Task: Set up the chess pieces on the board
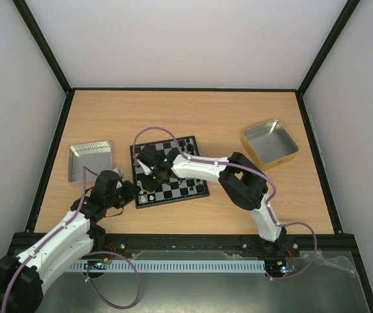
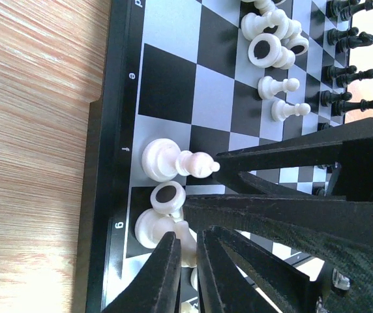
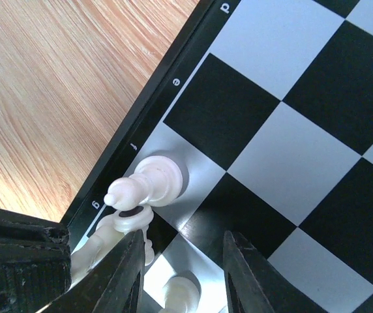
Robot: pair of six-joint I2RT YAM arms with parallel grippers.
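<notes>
The chessboard (image 1: 185, 186) lies mid-table, with white pieces along its left edge and black pieces at its far side. My left gripper (image 1: 134, 191) and right gripper (image 1: 149, 180) are close together over the board's lower left. In the left wrist view a white piece (image 2: 164, 160) stands on square f; white pieces near g sit among the black fingers. The right wrist view shows a white piece (image 3: 154, 182) on f and others (image 3: 105, 241) beside or behind the fingertips. Whether either gripper holds a piece is unclear.
A silver tray (image 1: 74, 160) stands left of the board and a gold-sided tray (image 1: 271, 140) to the right. The wooden table is otherwise clear at the back and front right.
</notes>
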